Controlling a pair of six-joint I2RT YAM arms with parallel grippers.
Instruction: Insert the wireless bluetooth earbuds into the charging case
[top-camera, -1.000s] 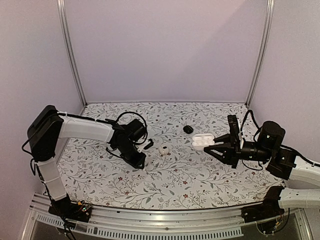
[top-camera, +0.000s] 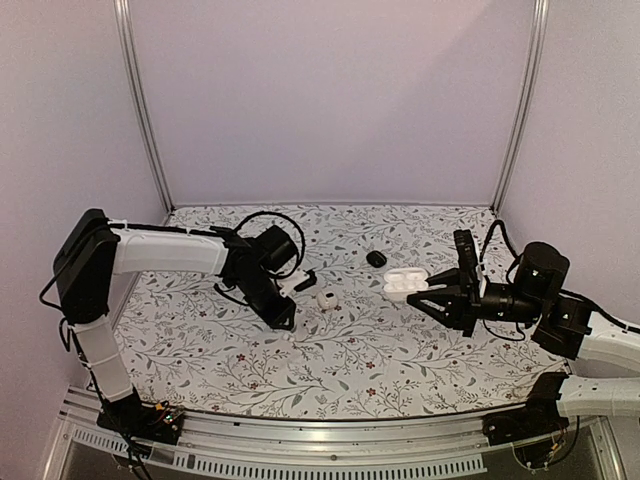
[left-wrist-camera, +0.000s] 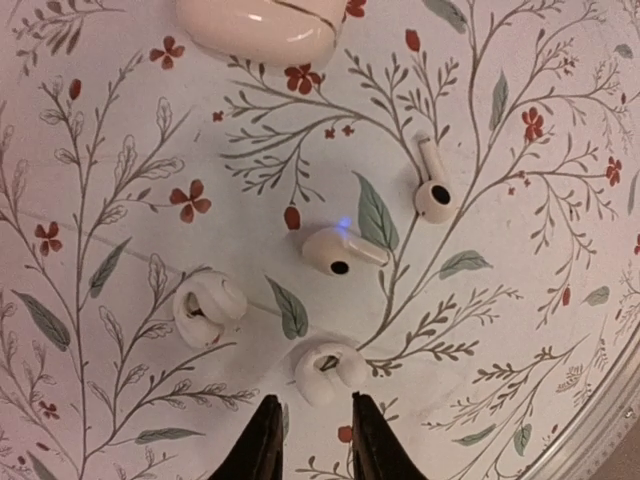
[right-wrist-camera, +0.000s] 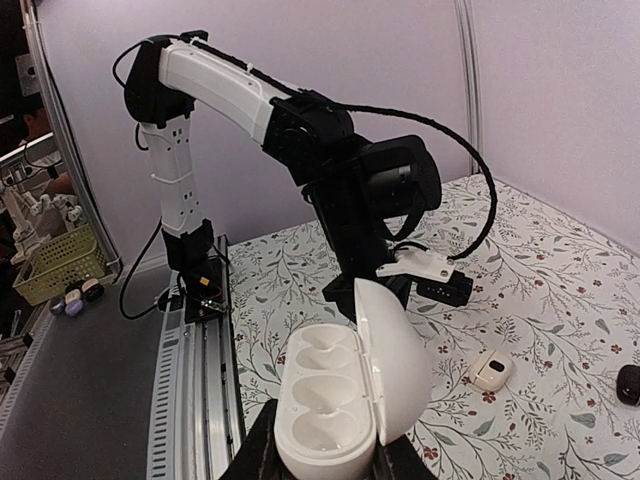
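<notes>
My right gripper (top-camera: 420, 300) is shut on the open white charging case (right-wrist-camera: 325, 430), whose lid stands raised and whose compartments show no earbuds. In the left wrist view, two stemmed earbuds (left-wrist-camera: 330, 250) (left-wrist-camera: 436, 200) and two rounded white earbuds (left-wrist-camera: 205, 310) (left-wrist-camera: 325, 375) lie on the patterned mat. My left gripper hangs over them, part open, with no earbud seen between its fingers.
A closed cream case (top-camera: 327, 300) rests mid-mat, a small black case (top-camera: 376, 258) behind it to the right. The mat (top-camera: 350, 370) is otherwise largely clear; walls border it at back and sides.
The left arm has shifted slightly up and to the right in the top view over the last second. The right arm and the case it holds have not visibly moved.
</notes>
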